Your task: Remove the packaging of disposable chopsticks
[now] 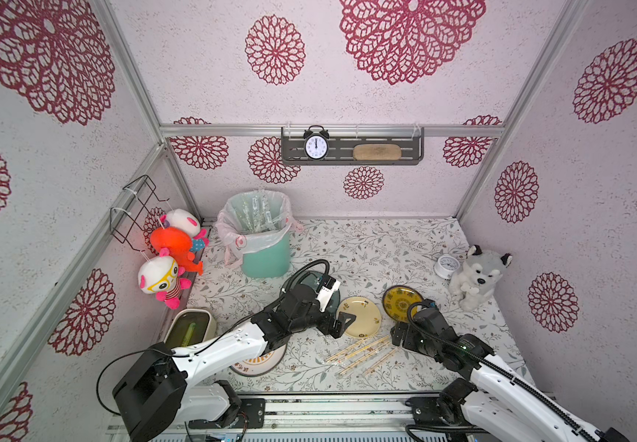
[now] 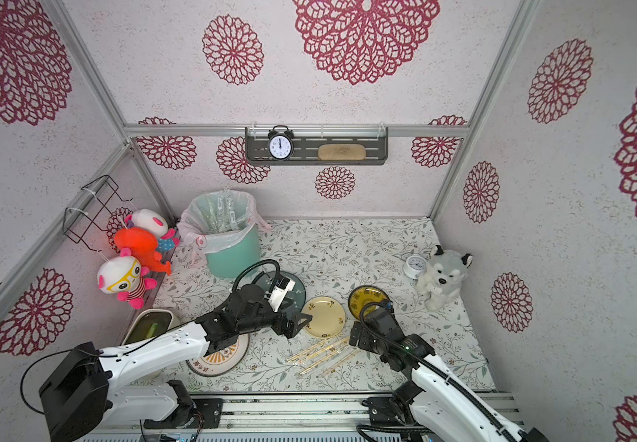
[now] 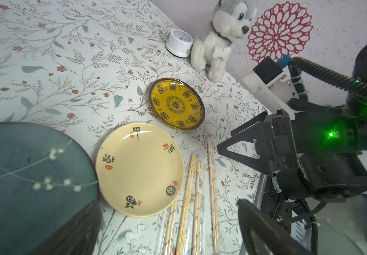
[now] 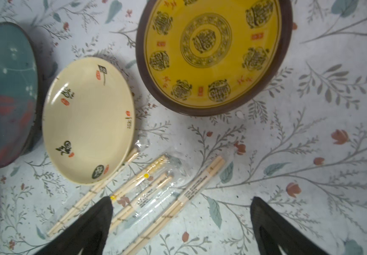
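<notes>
Several chopstick pairs in clear wrappers lie side by side on the table. In the right wrist view, the rightmost wrapped pair (image 4: pixel 179 203) lies a little apart from the wrapped pair with yellow print (image 4: pixel 138 179). The leftmost pair (image 4: pixel 87 196) reaches along the cream plate's edge. My left gripper (image 1: pixel 339 327) hovers open and empty over the near side of the cream plate (image 3: pixel 141 170), left of the chopsticks. Just right of the chopsticks, my right gripper (image 1: pixel 399 335) is open, nothing between its fingers.
A green bin (image 1: pixel 265 258) at the back left holds clear wrappers (image 1: pixel 259 210). The blue-green plate (image 3: pixel 30 187), yellow plate (image 4: pixel 217 55) and white plate (image 1: pixel 263 364) surround the chopsticks. A plush husky (image 1: pixel 479 276) and a white dial (image 1: pixel 447 266) stand right. The back middle is clear.
</notes>
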